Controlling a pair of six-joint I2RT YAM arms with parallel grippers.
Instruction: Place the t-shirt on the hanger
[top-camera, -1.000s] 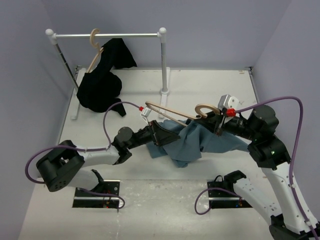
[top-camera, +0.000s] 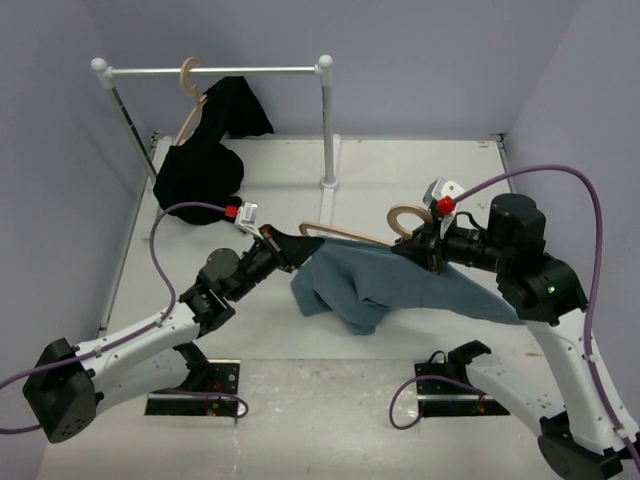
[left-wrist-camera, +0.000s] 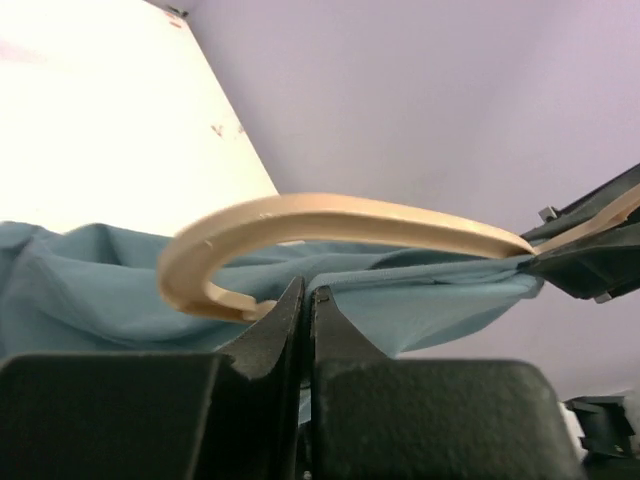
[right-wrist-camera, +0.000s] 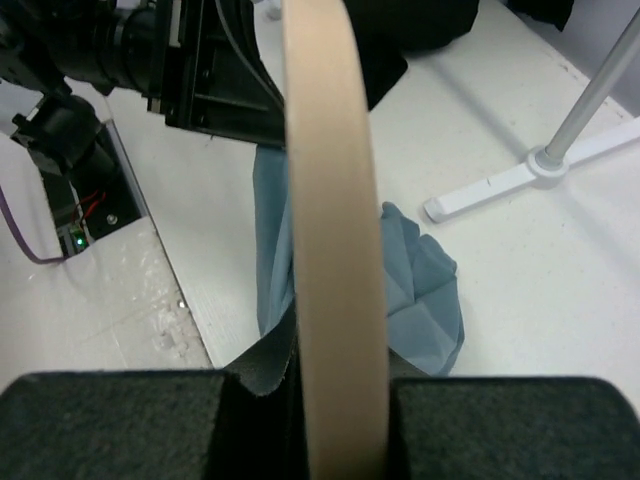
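The blue-grey t-shirt (top-camera: 375, 280) hangs from the wooden hanger (top-camera: 345, 234), stretched between my two grippers above the white table. My left gripper (top-camera: 322, 241) is shut on the shirt's edge, near the hanger's left end; in the left wrist view a taut fold of cloth (left-wrist-camera: 420, 274) runs from its fingertips to the right gripper. My right gripper (top-camera: 400, 250) is shut on the hanger just below its hook (top-camera: 404, 214). In the right wrist view the hanger (right-wrist-camera: 335, 230) passes between the fingers and hides much of the shirt (right-wrist-camera: 425, 290).
A white rack (top-camera: 215, 71) stands at the back left. On it hangs a black garment (top-camera: 205, 155) on another wooden hanger (top-camera: 189, 78). The right part of the rail is free. Bare table (top-camera: 430, 170) lies behind the right gripper.
My left gripper has moved left and up, drawing the shirt's edge towards the hanger's left end. The cloth is now stretched and covers more of the hanger. The right arm has shifted slightly.
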